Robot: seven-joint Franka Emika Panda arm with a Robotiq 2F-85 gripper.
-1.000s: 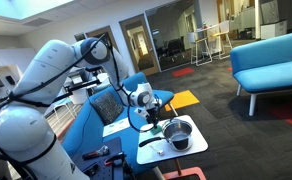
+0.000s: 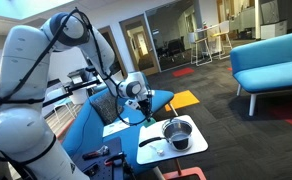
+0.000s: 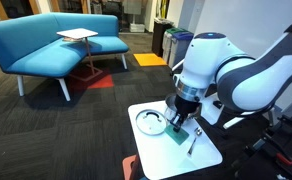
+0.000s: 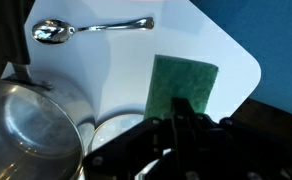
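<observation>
A flat green pad (image 4: 179, 82) shows in the wrist view, its near end hidden behind my fingers. My gripper is shut, its dark tips overlapping the pad; whether any of the pad is caught between them cannot be made out. From the second exterior view, the green pad (image 3: 175, 134) appears below the gripper (image 3: 177, 119), over the white table (image 3: 151, 157). A silver pot (image 4: 31, 130) stands beside it, and a metal spoon (image 4: 91, 28) lies on the tabletop.
A round clear lid (image 3: 149, 122) rests near the table's edge. The pot's dark handle (image 2: 151, 142) points left in the first exterior view. Blue seating (image 2: 269, 66) stands farther back, with open carpet between.
My gripper has risen and moved left in the first exterior view, away from the pot. The pot and table have stayed put.
</observation>
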